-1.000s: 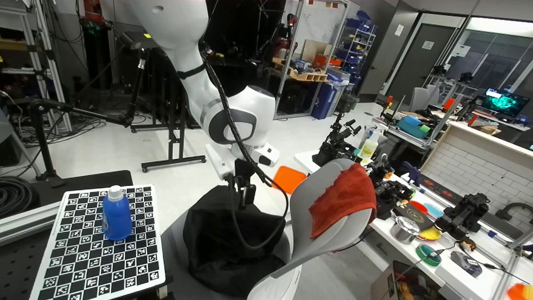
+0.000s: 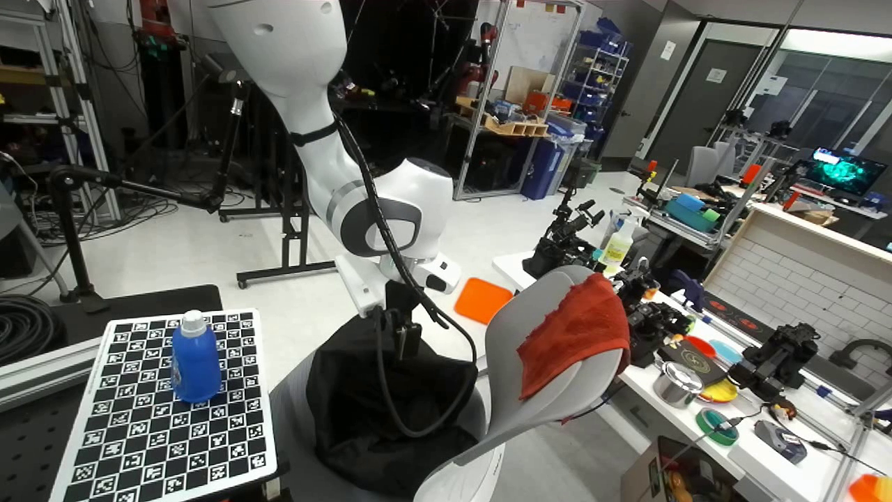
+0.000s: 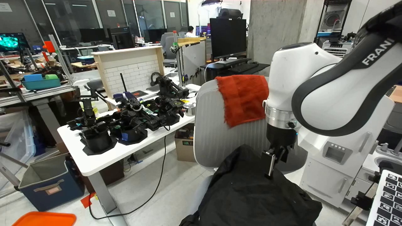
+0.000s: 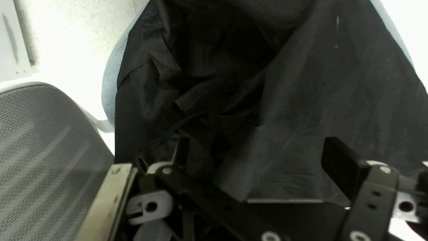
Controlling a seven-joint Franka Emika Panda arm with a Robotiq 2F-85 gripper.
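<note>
A black cloth bag (image 2: pixel 359 418) lies slumped over the seat of a grey chair; from above, its folds and a woven strap (image 4: pixel 162 52) show in the wrist view. My gripper is open over the bag, its two fingers wide apart and nothing held between them. In exterior view 2 the gripper (image 3: pixel 272 165) points down in front of or against the dark cloth; whether it touches cannot be told. A blue bottle (image 2: pixel 196 358) with a white cap stands upright on a checkered marker board (image 2: pixel 125 452), left of the chair in exterior view 1.
The chair's backrest (image 3: pixel 207 124) rises beside the bag, with a red cloth (image 3: pixel 243 99) draped over it. A white table (image 3: pixel 90 162) carrying several black robot arms stands behind the chair. An orange tray (image 2: pixel 483 301) lies on the floor.
The arm and gripper have moved slightly left and lower in exterior view 1, closer over the bag. The bag, the bottle and the chair look unmoved.
</note>
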